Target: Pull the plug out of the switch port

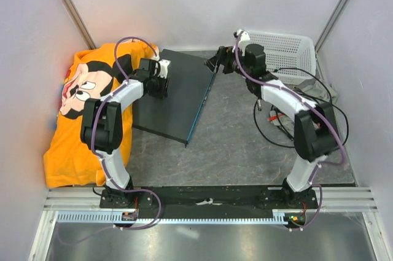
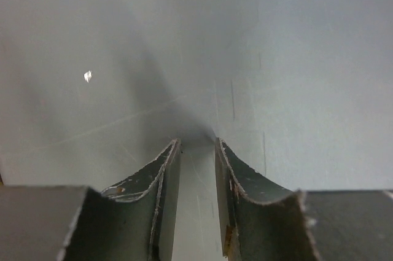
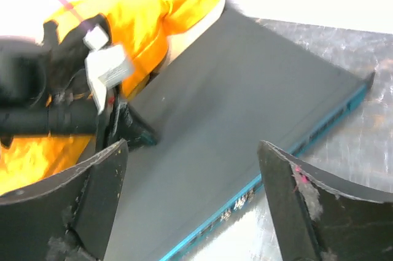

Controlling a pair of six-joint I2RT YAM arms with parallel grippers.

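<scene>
The dark switch [image 1: 175, 92] lies angled on the bench, its blue port edge facing right. In the right wrist view its port row [image 3: 242, 202] is blurred; whether a plug sits there I cannot tell. My left gripper stands open just over the switch's top, nothing between its fingertips. My right gripper is raised beside the switch's back right corner, its fingers apart with nothing visible between them.
An orange cartoon cloth [image 1: 77, 144] lies left of the switch. A white basket [image 1: 288, 46] stands at the back right, with black cables and grey cloth below it. The front middle of the bench is bare.
</scene>
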